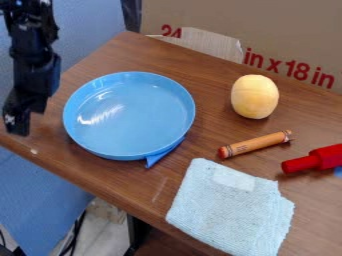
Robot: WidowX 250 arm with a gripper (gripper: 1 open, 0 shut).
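My black gripper (22, 112) is at the left edge of the view, over the table beside a blue plate (127, 112); whether its fingers are open or shut is unclear. A blue item (159, 159) shows from under the plate's front rim. A yellow round object (254, 96) sits to the right of the plate. An orange crayon-like stick (254, 143) lies in front of it, and a red object (315, 160) is at the right edge. A light blue folded cloth (227, 208) lies at the front.
The wooden table (107, 185) has bare room in front of the plate and behind it. A cardboard box (247, 35) stands along the back. The table's left edge drops toward a blue surface below.
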